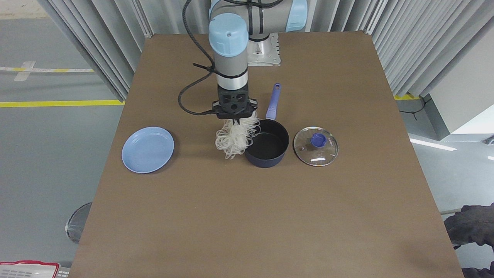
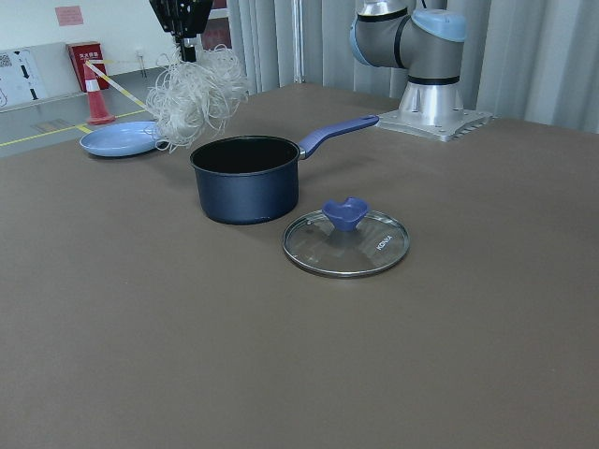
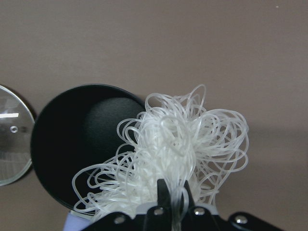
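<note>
My gripper (image 1: 236, 119) is shut on a tangle of white stringy noodles (image 1: 234, 139) (image 2: 192, 103) (image 3: 168, 134), which hangs in the air beside and partly over the left rim of the dark blue saucepan (image 1: 268, 146) (image 2: 247, 192) (image 3: 72, 134). The pan's purple-blue handle (image 1: 273, 102) points toward the robot base. A light blue plate (image 1: 148, 150) (image 2: 117, 140) sits empty on the left of the table.
A glass lid with a blue knob (image 1: 315, 146) (image 2: 345, 243) lies just right of the pan. The front half and right side of the brown table (image 1: 259, 217) are clear. The robot base (image 1: 268, 51) stands at the back edge.
</note>
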